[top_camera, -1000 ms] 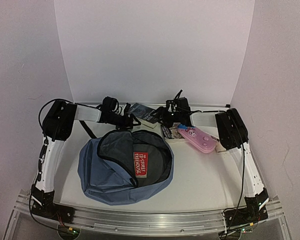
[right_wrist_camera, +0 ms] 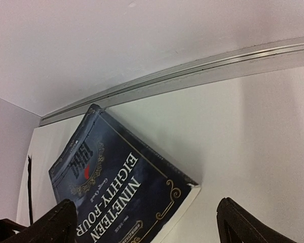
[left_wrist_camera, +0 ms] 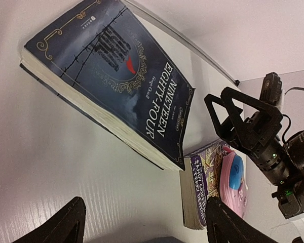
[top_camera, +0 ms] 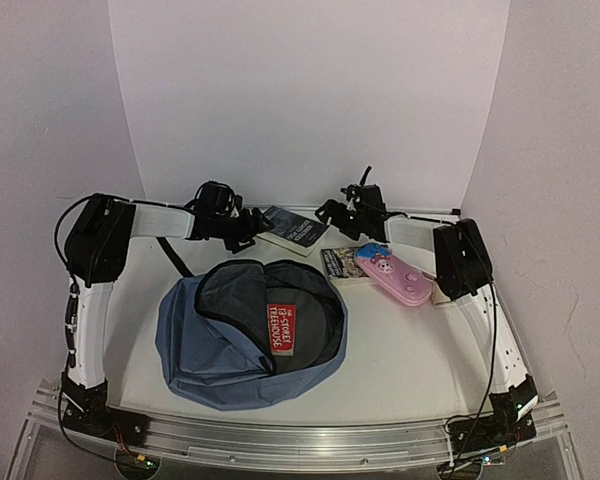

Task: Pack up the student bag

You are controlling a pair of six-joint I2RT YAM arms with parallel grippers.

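The dark blue book "Nineteen Eighty-Four" (top_camera: pixel 293 230) lies slanted on the table near its back edge, cover up. My left gripper (top_camera: pixel 253 231) stands open at the book's left end, nothing between its fingers. Across from it, my right gripper (top_camera: pixel 333 221) is open too, by the right end and also empty. The blue backpack (top_camera: pixel 195 350) lies unzipped in front, with a red book (top_camera: pixel 281 328) inside it. To the right, a pink pencil case (top_camera: pixel 405 283) partly covers a second illustrated book (top_camera: pixel 340 264); both also show in the left wrist view.
Something small and pale (top_camera: pixel 439 293) lies partly hidden beside the pencil case, near the right arm. A metal rail (right_wrist_camera: pixel 207 68) and wall close off the table behind the dark book. The front right of the table is clear.
Both grippers have drawn away from the dark book, the left one leftward and the right one rightward and back. More of its cover shows now. The backpack and pencil case have stayed put.
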